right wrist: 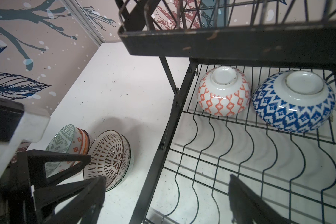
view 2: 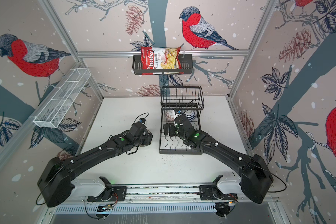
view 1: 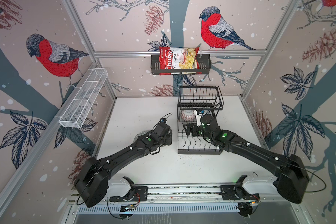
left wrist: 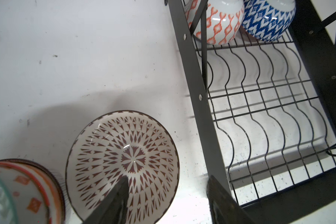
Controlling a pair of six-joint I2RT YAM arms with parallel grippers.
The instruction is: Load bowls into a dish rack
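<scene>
Beside the rack, a white bowl with a brown pattern (left wrist: 134,156) stands upright on the table, apparently atop another bowl. More stacked bowls with orange and green patterns (right wrist: 69,143) are to its left. My left gripper hangs part open above the brown bowl's right side, empty between its fingers. In the dish rack (right wrist: 209,164), an orange-patterned bowl (right wrist: 224,91) and a blue-patterned bowl (right wrist: 295,100) sit upside down at the back. My right gripper is open over the rack's lower level, holding nothing.
The rack's upper shelf (right wrist: 231,39) overhangs the back of its lower level, whose front wires are bare. White table (view 1: 134,108) lies clear behind and in front of the left arm. A chip bag (view 1: 179,59) sits in a wall basket.
</scene>
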